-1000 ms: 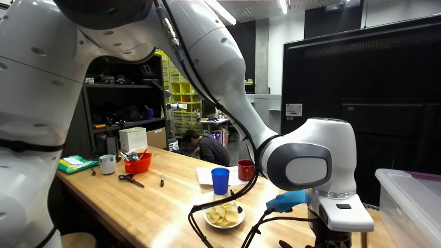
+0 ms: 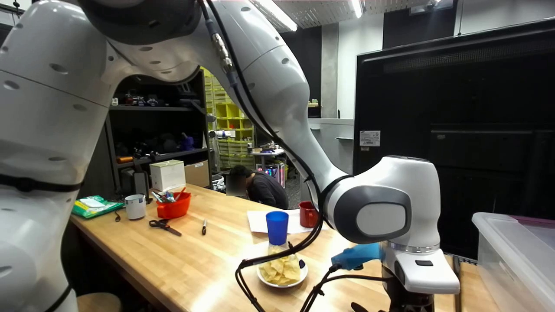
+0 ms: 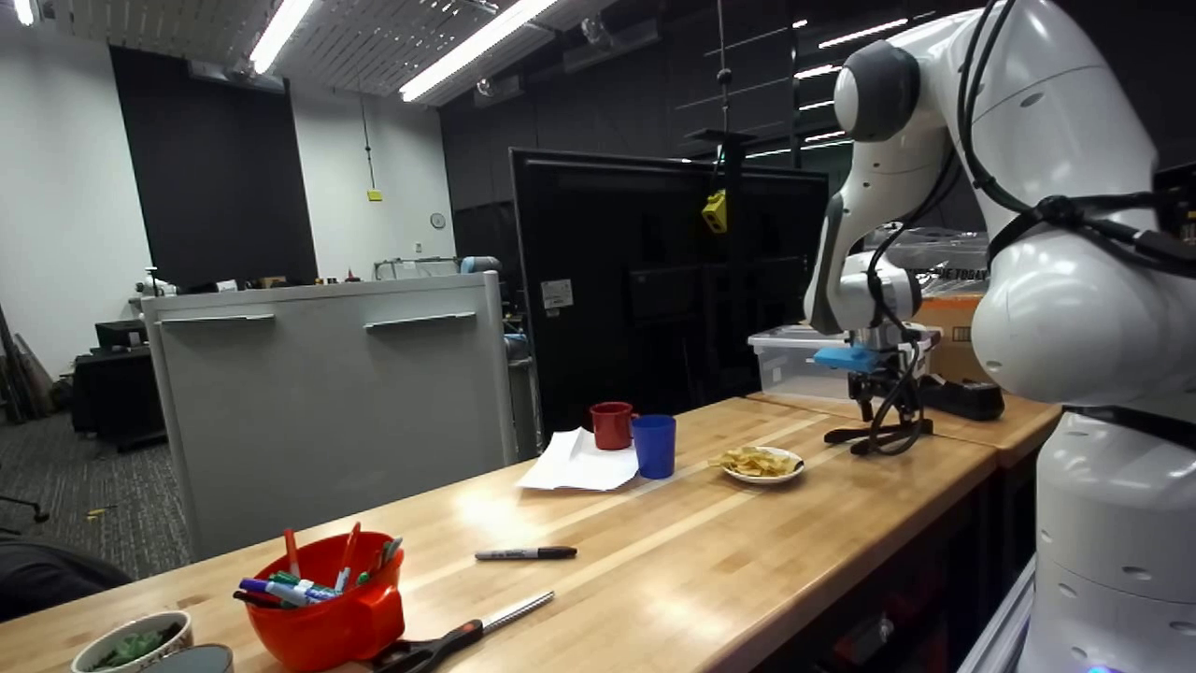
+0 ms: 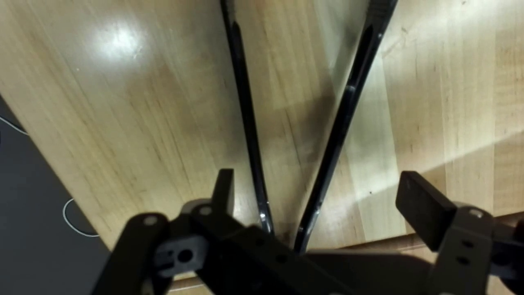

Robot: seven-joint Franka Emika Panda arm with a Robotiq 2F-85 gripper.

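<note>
Black tongs (image 4: 248, 110) lie on the wooden table, their two long arms running from the top of the wrist view down to between my fingers. My gripper is open above them, one finger on each side and nothing clasped. In exterior view 2 the gripper (image 3: 876, 406) points down just above the tongs (image 3: 848, 434), near the table's right end. Exterior view 1 shows only a dark tip of the tongs (image 2: 359, 307); the fingers fall below its edge.
A plate of chips (image 3: 762, 464), a blue cup (image 3: 655, 445) and a red mug (image 3: 612, 425) stand farther along the table. A clear plastic bin (image 2: 512, 255) is close to the arm's right. A black device (image 3: 961, 397) sits behind the gripper. Cables hang beside the wrist.
In exterior view 1 my hand has shifted left and slightly lower. The tongs' visible tip, cup, mug and plate have stayed where they were.
</note>
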